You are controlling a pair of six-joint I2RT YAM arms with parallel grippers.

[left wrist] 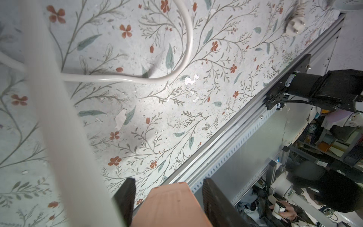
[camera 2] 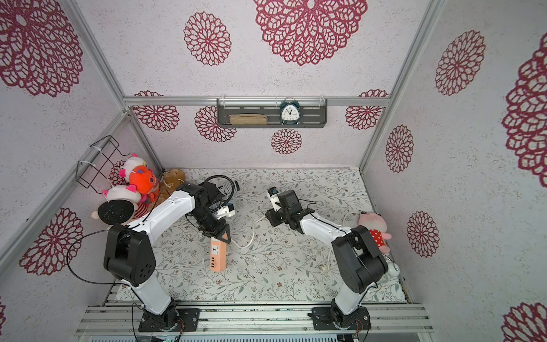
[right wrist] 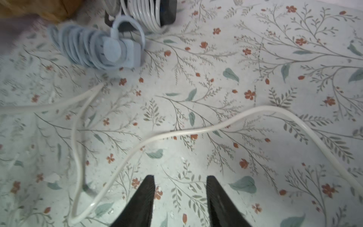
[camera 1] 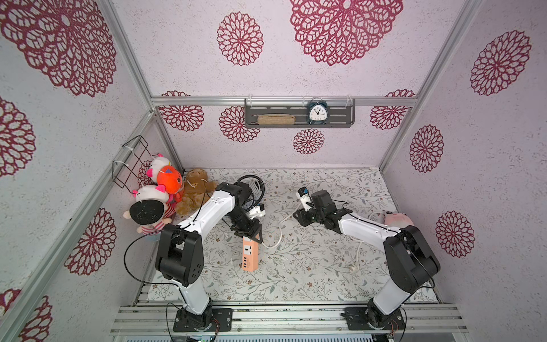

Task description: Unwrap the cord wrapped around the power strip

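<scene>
The peach power strip point(camera 1: 248, 256) hangs below my left gripper point(camera 1: 254, 230), which is shut on its upper end; in the left wrist view that end point(left wrist: 170, 208) sits between the fingers. A white cord point(left wrist: 162, 79) trails from it across the mat in loose curves, a blurred length rising close past the left camera. A white plug point(left wrist: 296, 25) lies toward the front right. My right gripper point(camera 1: 299, 215) is to the right of the strip, part open, with only mat showing between its fingers in the right wrist view; the cord point(right wrist: 181, 131) lies below it.
Coiled-cord strips point(right wrist: 121, 53) lie at the back left. Plush toys point(camera 1: 151, 208) line the left wall, and a pink plush point(camera 2: 373, 228) sits at the right. A shelf point(camera 1: 299, 122) with a clock hangs on the back wall. The front middle of the mat is fairly clear.
</scene>
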